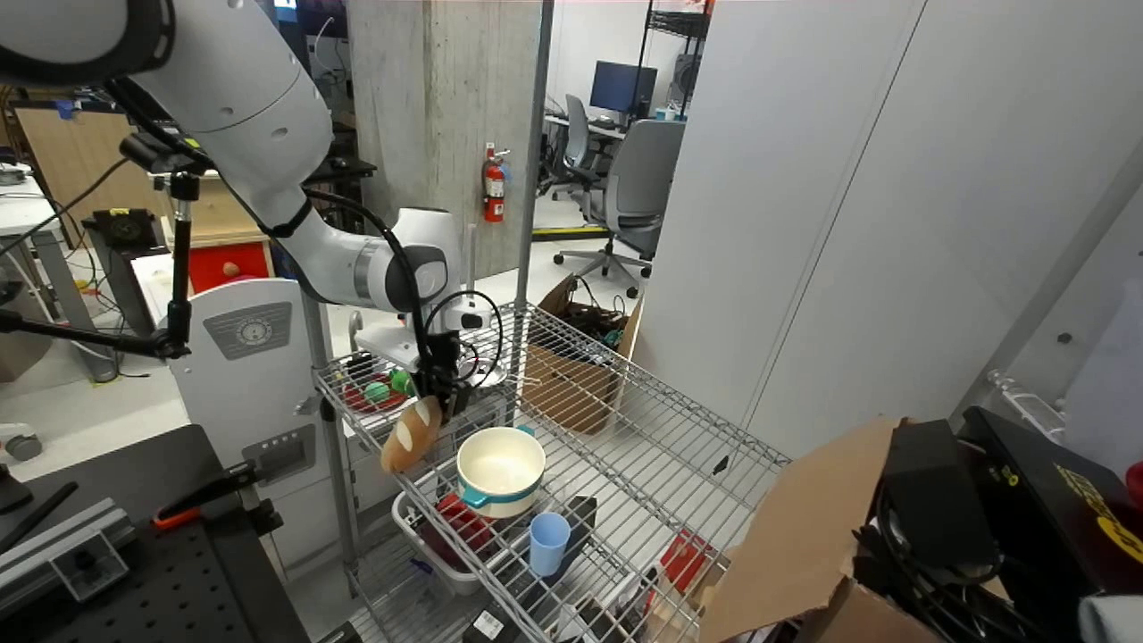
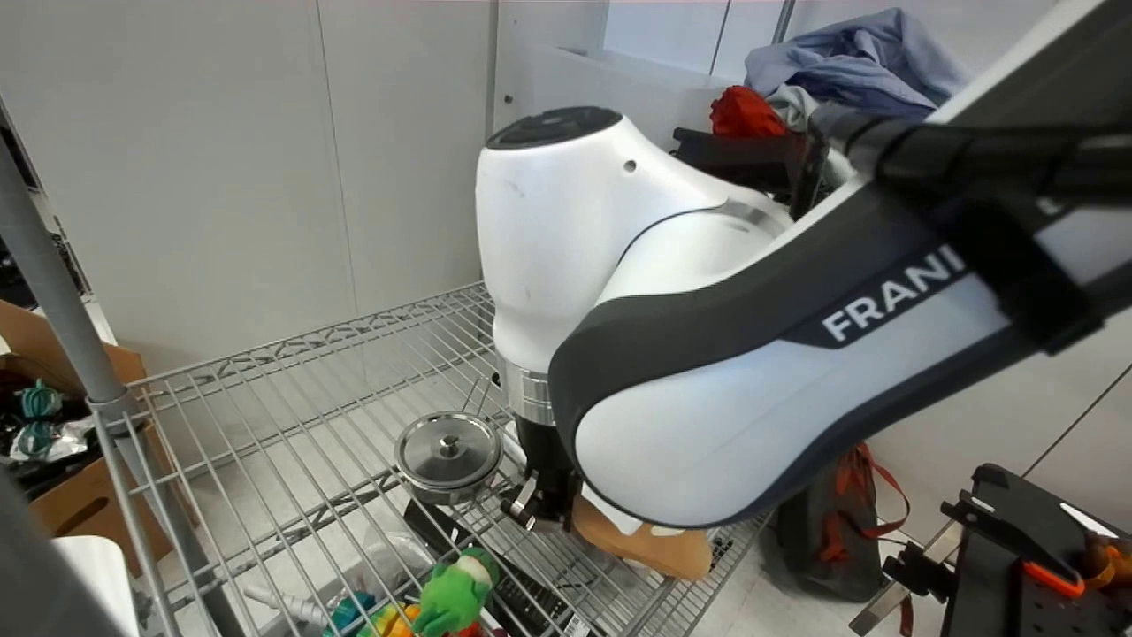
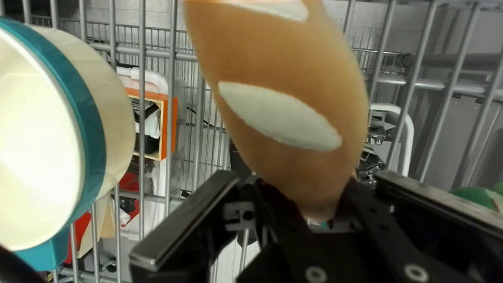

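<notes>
A brown bread loaf [image 1: 412,434] with pale slashes sits at my gripper [image 1: 439,398], low over the near left edge of the wire shelf. In the wrist view, one end of the loaf [image 3: 292,94] lies between the fingers, and its body rises toward the camera. How firmly the fingers press on it does not show. In exterior view 2, the loaf [image 2: 647,547] is partly hidden behind the arm. The cream pot [image 1: 500,463] with teal trim stands empty on the shelf, right of the loaf. It fills the left side of the wrist view [image 3: 113,127].
A blue cup [image 1: 548,543] stands in front of the pot. Behind the gripper are a green toy [image 1: 401,381] and a red plate [image 1: 364,404]. A lidded metal pot [image 2: 448,456] also stands on the rack. Much of the shelf's far right part is bare wire.
</notes>
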